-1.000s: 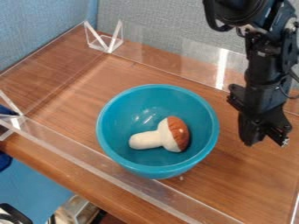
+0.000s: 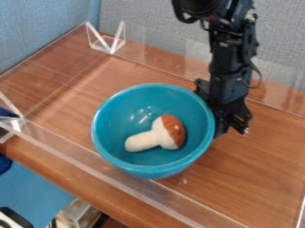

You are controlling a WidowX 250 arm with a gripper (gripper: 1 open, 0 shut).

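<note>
A teal bowl [image 2: 119,116] sits on the wooden table, holding a toy mushroom [image 2: 155,134] with a white stem and brown cap, lying on its side. My black gripper [image 2: 229,120] is low at the bowl's right side, close against its rim or touching it. Its fingers look shut, and I see nothing held between them, though they are partly hidden.
Clear acrylic strips run along the back and front of the table [image 2: 256,196]. White brackets [image 2: 105,41] stand at the back left corner. Dark blue items lie at the left edge. Bare wood lies left and right of the bowl.
My gripper has moved left to the bowl's side. The bowl has shifted slightly left, and the mushroom inside has moved a little with it.
</note>
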